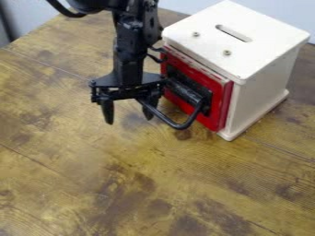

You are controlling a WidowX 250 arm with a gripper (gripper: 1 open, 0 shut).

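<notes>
My black gripper [127, 109] hangs just above the wooden table at the left of a white box [252, 60], fingers pointing down and apart, with nothing visible between them. The box has a red front [212, 118] with a dark panel set in it. A curved black bar [180, 123] reaches from that front toward my gripper; whether it touches the gripper is unclear.
The wooden table [87, 184] is bare at the left and in the foreground. The box fills the upper right, with a slot and knobs on its top. A pale wall shows at the top left corner.
</notes>
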